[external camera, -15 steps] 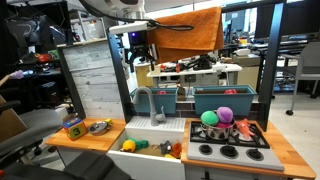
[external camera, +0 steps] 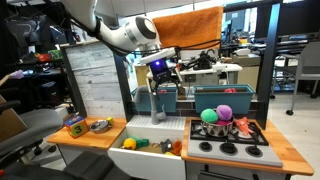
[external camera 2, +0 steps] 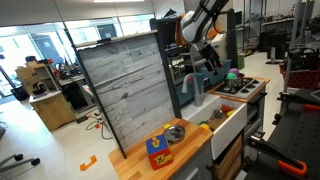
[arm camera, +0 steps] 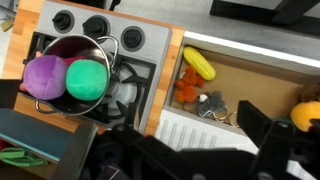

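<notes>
My gripper (external camera: 160, 90) hangs fingers down above the sink area, clear of everything below it. In the wrist view its dark fingers (arm camera: 121, 152) stand wide apart with nothing between them, so it is open. Beneath lies an open white-walled bin (external camera: 140, 164) with toy food in it: a yellow corn-like piece (arm camera: 199, 64), an orange piece (arm camera: 187, 88), a grey item (arm camera: 212, 103) and a rounder orange piece (arm camera: 304, 116) at the right edge. On the stove, a metal pot (arm camera: 66, 45) holds a green ball (arm camera: 87, 79) and a purple ball (arm camera: 44, 77).
The stove (external camera: 230, 150) with its knobs stands right of the bin. Blue-grey bins (external camera: 217, 98) and a grey faucet (external camera: 152, 97) rise behind. At left are a metal bowl (external camera: 98, 127) and a red, yellow and blue box (external camera: 76, 126). Wooden counter shows between them.
Over the last second my gripper has come down and somewhat to the right, from high near the orange cloth to just above the sink area. The objects below look unmoved.
</notes>
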